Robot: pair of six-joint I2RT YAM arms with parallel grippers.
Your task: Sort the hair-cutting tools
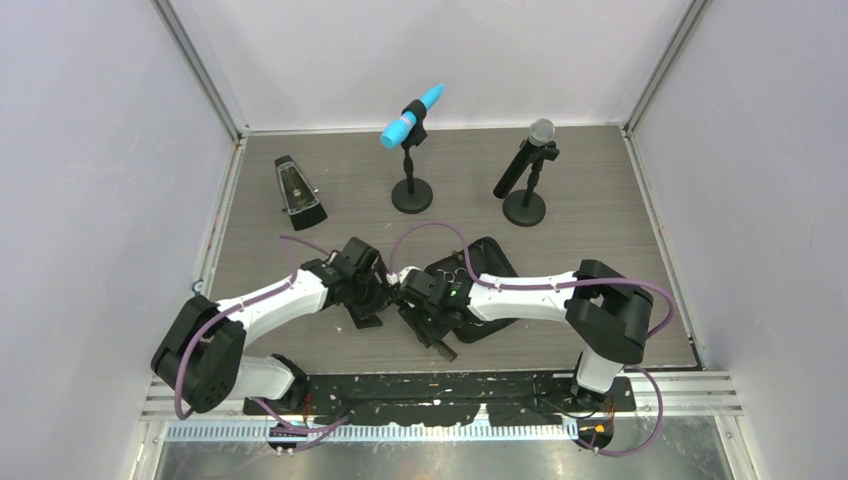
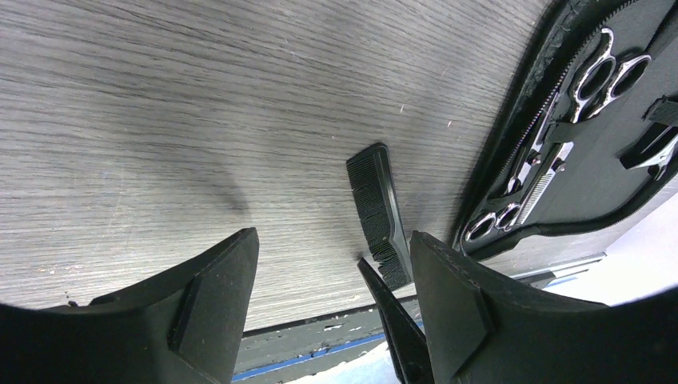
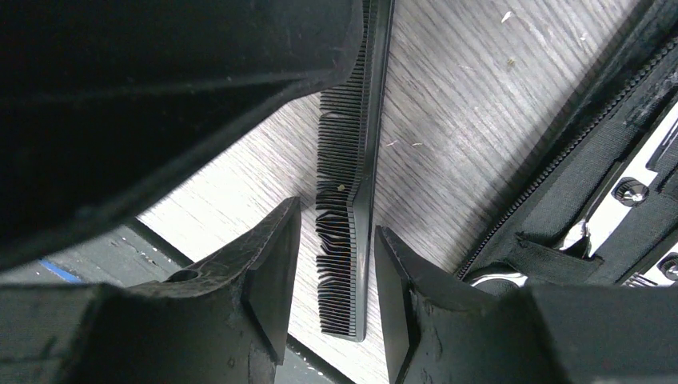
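Observation:
A black comb (image 3: 344, 192) lies flat on the table, its teeth facing left in the right wrist view. The fingers (image 3: 400, 296) of my right gripper stand apart on either side of it. The left wrist view shows the same comb (image 2: 376, 208) near the right finger of my left gripper, whose fingers are apart and empty. One dark fingertip of the right gripper reaches to the comb's lower end there. To the right lies the open black zip case (image 2: 592, 196), with scissors (image 2: 612, 76) and thinning scissors (image 2: 548, 180) held under its loops.
Both arms meet closely at the table's middle. A microphone on a stand (image 1: 523, 205), a blue object on a second stand (image 1: 411, 195) and a metronome (image 1: 299, 192) stand at the back. Bare table (image 1: 270, 250) shows on the left.

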